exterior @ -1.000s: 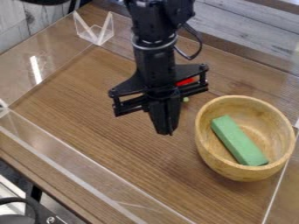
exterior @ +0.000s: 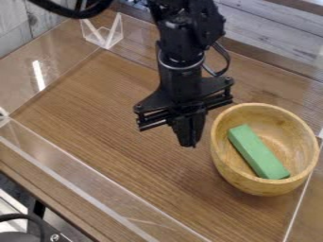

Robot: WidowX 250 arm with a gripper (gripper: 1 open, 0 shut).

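The black robot gripper (exterior: 187, 140) hangs over the middle of the wooden surface, just left of a wooden bowl (exterior: 293, 142). It is shut, with nothing visible between its fingertips. A green block (exterior: 258, 151) lies lengthwise inside the bowl. The arm hides part of the surface behind it.
A clear plastic item (exterior: 104, 30) stands at the back left. The left and front parts of the wooden surface (exterior: 113, 170) are open. A black cable runs at the bottom left corner.
The gripper has shifted slightly right and down toward the bowl's left rim. A small red object seen behind the arm earlier is now hidden. The bowl and green block are unmoved.
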